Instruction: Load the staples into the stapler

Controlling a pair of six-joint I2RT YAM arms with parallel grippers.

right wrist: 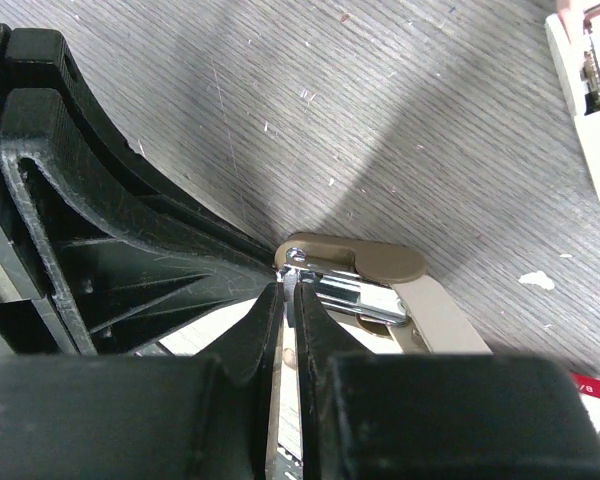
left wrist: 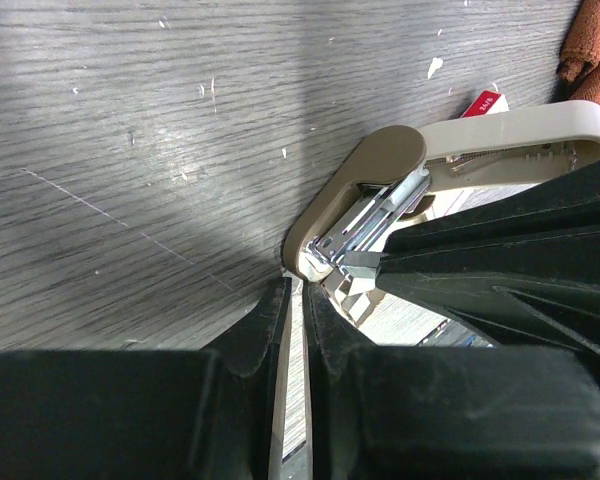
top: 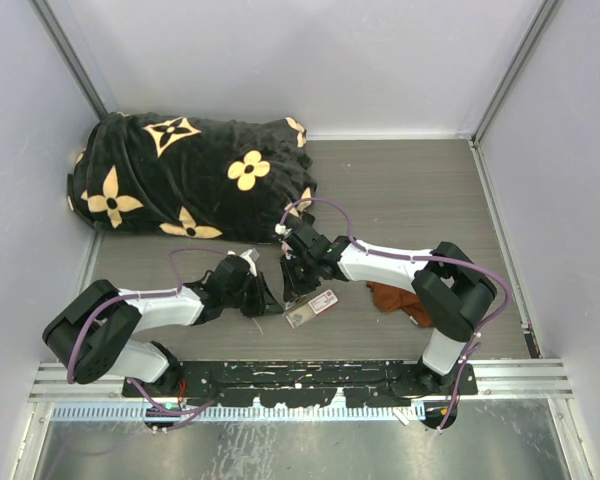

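Observation:
The small brown-and-beige stapler [left wrist: 352,190] is in both wrist views, with its metal channel showing. In the left wrist view, my left gripper is shut on the stapler's front end; the contact is partly hidden. My right gripper reaches the same end from the other side, its fingertips close together. A short silver strip of staples [left wrist: 360,262] lies at those fingertips, against the front of the channel. Whether they still grip it, I cannot tell. From the top view, both grippers [top: 274,308] [top: 292,298] meet and hide most of the stapler.
A flat white box with a red label [top: 323,302] lies just right of the grippers. Further right is a brown cloth [top: 400,302]. A black patterned blanket [top: 195,175] fills the back left. Bare table [top: 410,190] stretches across the back right.

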